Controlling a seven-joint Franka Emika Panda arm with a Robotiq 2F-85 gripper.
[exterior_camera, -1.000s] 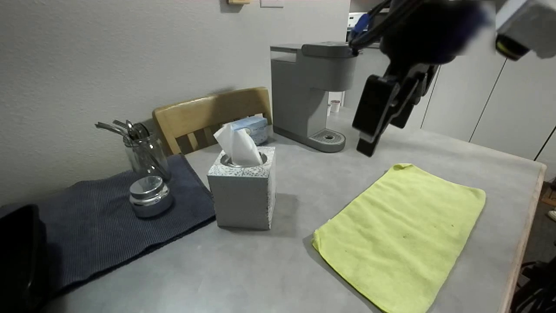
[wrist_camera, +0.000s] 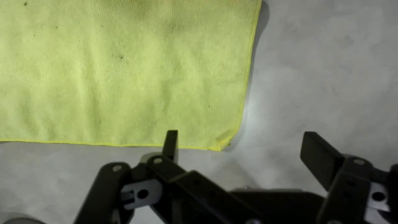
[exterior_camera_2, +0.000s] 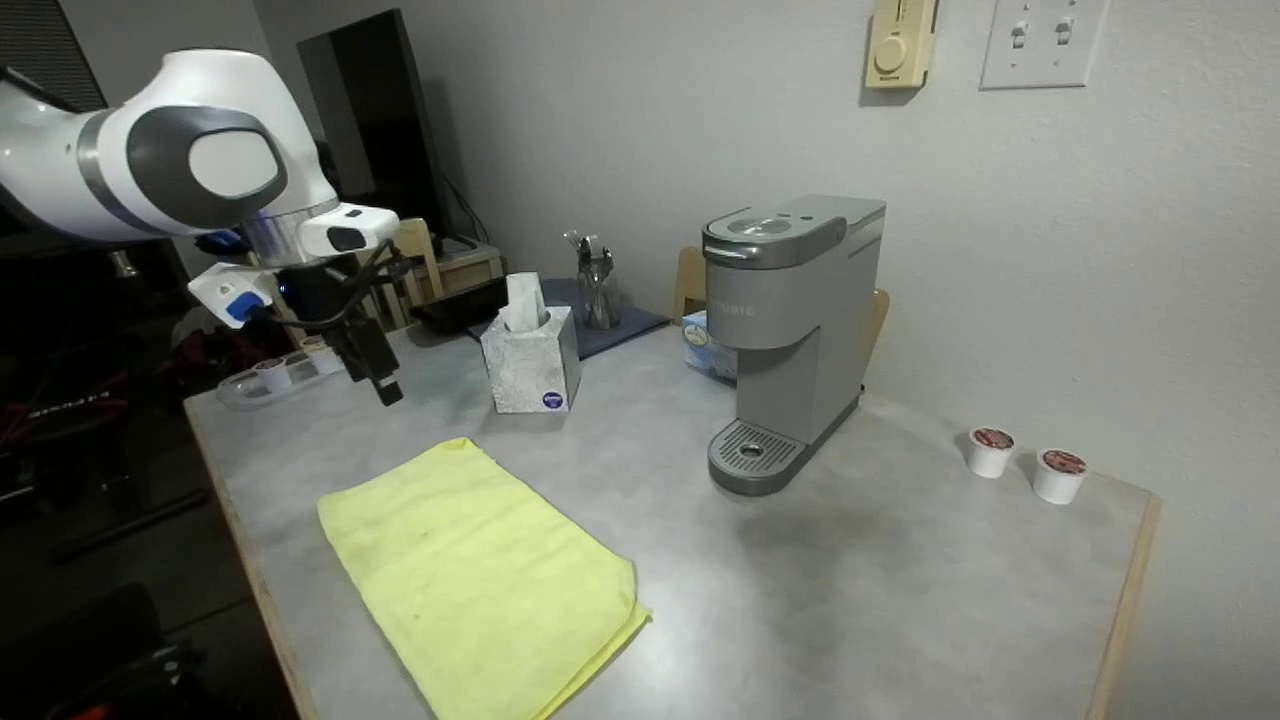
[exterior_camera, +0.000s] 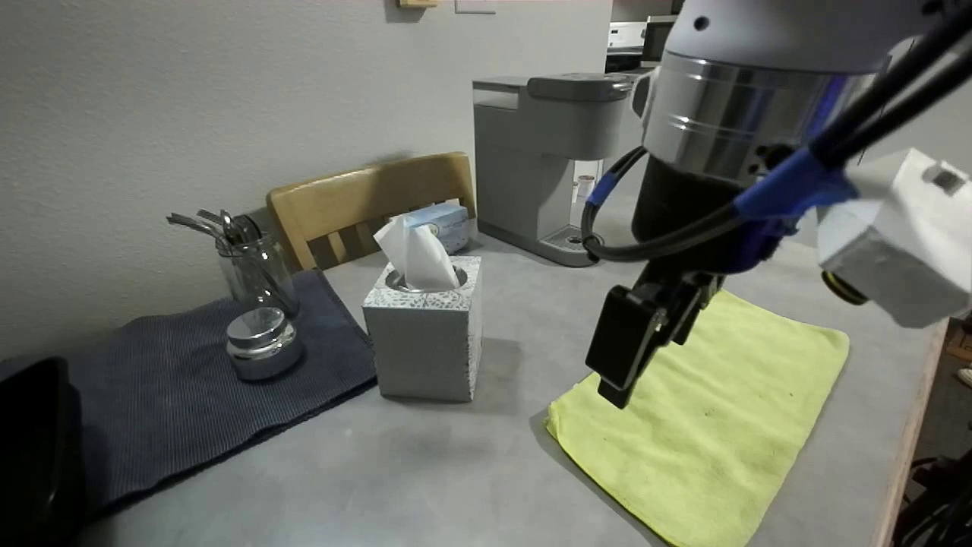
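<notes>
A yellow cloth (exterior_camera: 720, 428) lies flat on the grey table, its near corner slightly folded in the wrist view. In that view my gripper stands open, with its two black fingers wide apart and nothing held. The cloth's corner (wrist_camera: 220, 140) shows between the fingers, nearer the left one. My gripper (exterior_camera: 642, 351) hangs above the cloth's edge in the first exterior view, apart from it. From the other side, the gripper (exterior_camera_2: 381, 366) is over the far end of the table, beyond the cloth (exterior_camera_2: 480, 576).
A tissue box (exterior_camera: 424, 337) stands left of the gripper. The grey coffee maker (exterior_camera_2: 780, 348) is against the wall side, with two pods (exterior_camera_2: 991, 452) to its right. A dark mat (exterior_camera: 191, 365) carries a glass jar of utensils (exterior_camera: 257, 273) and a lidded jar (exterior_camera: 262, 345).
My arm has come lower and nearer to the first exterior camera, over the cloth's left edge. The cloth and tissue box have not moved.
</notes>
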